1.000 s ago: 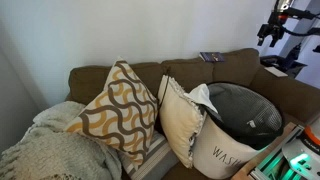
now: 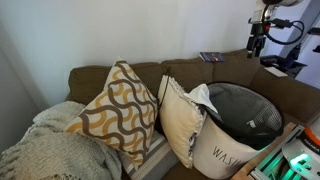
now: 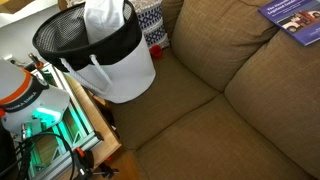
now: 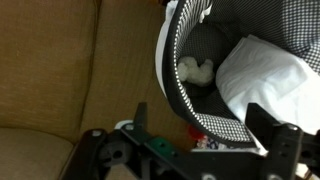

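Note:
My gripper stands open, its two dark fingers (image 4: pixel 140 116) wide apart with nothing held between them. In exterior view 1 the gripper (image 2: pixel 255 50) hangs high at the right, above the laundry hamper (image 2: pixel 222 150) and apart from it. The hamper is white with "WASH" lettering and a dark mesh top. Draped over its mesh side is a white cloth (image 4: pixel 265 80), also seen in exterior view 2 as a white cloth (image 3: pixel 104 18). Inside, a small pale fluffy item (image 4: pixel 195 71) shows in the wrist view.
The brown sofa (image 3: pixel 190 110) has a bare seat beside the hamper. A blue book (image 2: pixel 212 57) lies on its back. A patterned pillow (image 2: pixel 118 110), a cream pillow (image 2: pixel 180 120) and a knit blanket (image 2: pixel 62 155) fill the left. Something red (image 3: pixel 155 50) sits behind the hamper.
My gripper has come down and a little to the left in exterior view 1. The hamper, cloth, pillows and book look unmoved.

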